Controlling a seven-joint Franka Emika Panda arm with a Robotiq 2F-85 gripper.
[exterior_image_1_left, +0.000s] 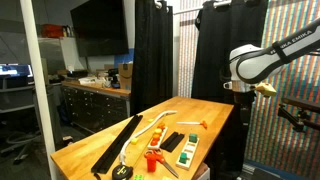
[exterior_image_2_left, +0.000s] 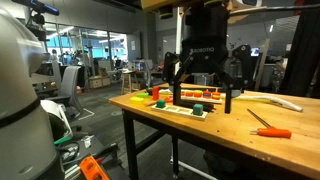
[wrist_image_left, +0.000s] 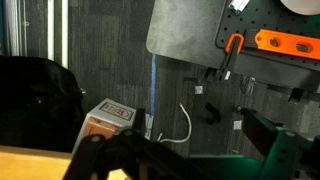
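Note:
My gripper (exterior_image_2_left: 203, 96) hangs large in the foreground of exterior view 2, its two dark fingers (exterior_image_2_left: 228, 103) wide apart and nothing between them. Exterior view 1 has it off the right end of the wooden table, dark against the curtain. On the table are a white tray (exterior_image_1_left: 187, 160) with green blocks, a row of orange and red blocks (exterior_image_1_left: 158, 136), and black bars (exterior_image_1_left: 118, 144). An orange-handled screwdriver (exterior_image_2_left: 272, 132) lies apart from them. The wrist view looks down past the fingers (wrist_image_left: 135, 150) onto dark floor; none of these objects shows there.
A pale curved strip (exterior_image_2_left: 265, 98) lies along the far side of the table. In the wrist view, a table edge (wrist_image_left: 35, 164) fills the lower left, with a box (wrist_image_left: 107, 119) beside it. A metal plate (wrist_image_left: 185, 28) with an orange part (wrist_image_left: 285, 42) stands at the upper right.

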